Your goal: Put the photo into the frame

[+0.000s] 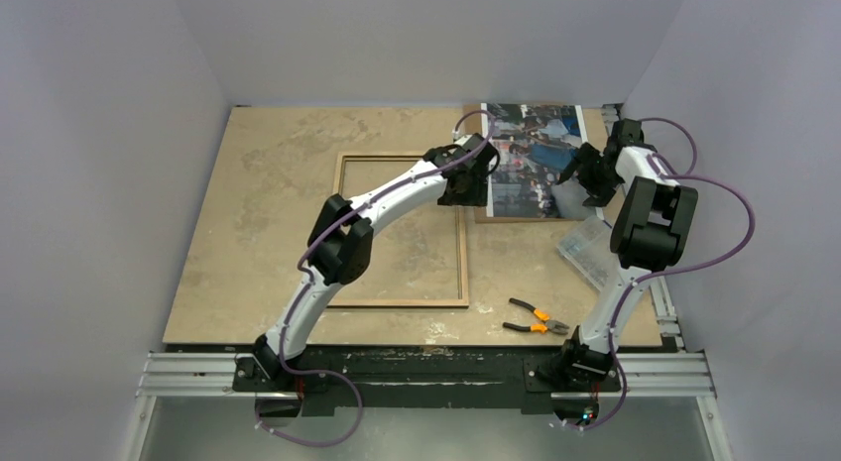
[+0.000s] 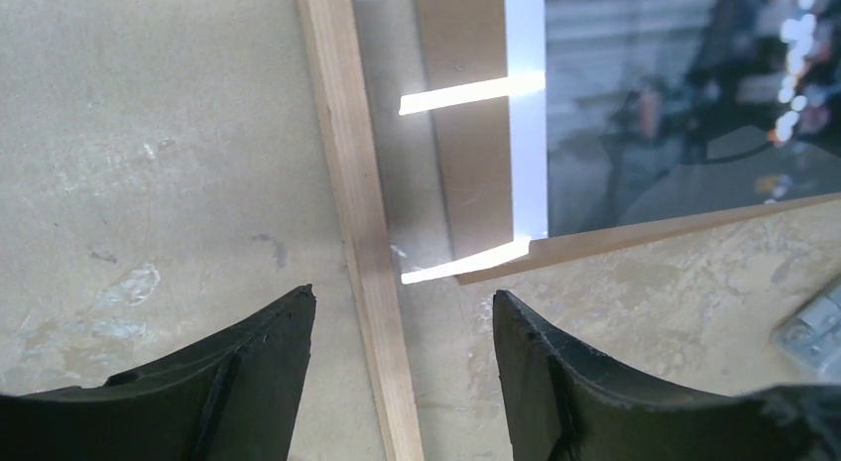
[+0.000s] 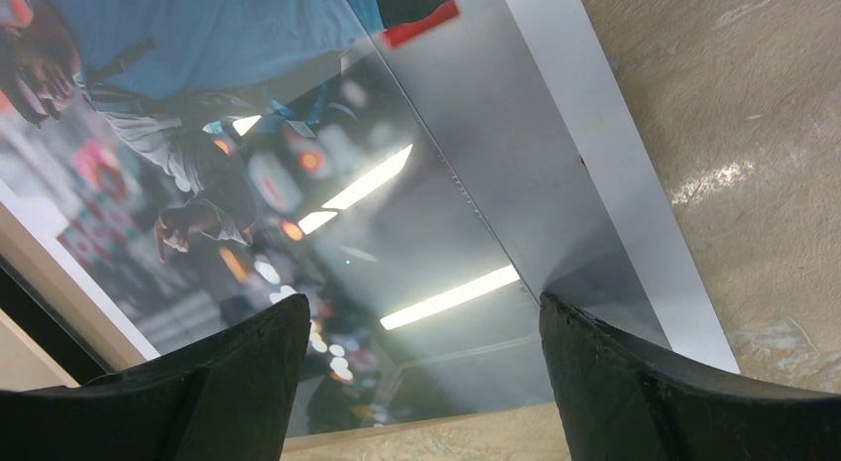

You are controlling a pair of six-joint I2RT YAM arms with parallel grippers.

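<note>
The empty wooden frame (image 1: 397, 302) (image 2: 362, 233) lies on the table left of the photo (image 1: 531, 164) (image 2: 674, 104) (image 3: 218, 183), which rests under a clear sheet on a brown backing board. My left gripper (image 1: 471, 198) hangs over the frame's right rail near the board's left edge, fingers apart with nothing between them. My right gripper (image 1: 585, 183) is open low over the photo's right part, close to its white border.
Pliers (image 1: 536, 322) lie at the front of the table. A transparent case (image 1: 585, 248) sits beside the right arm, below the photo. The table's left side is clear.
</note>
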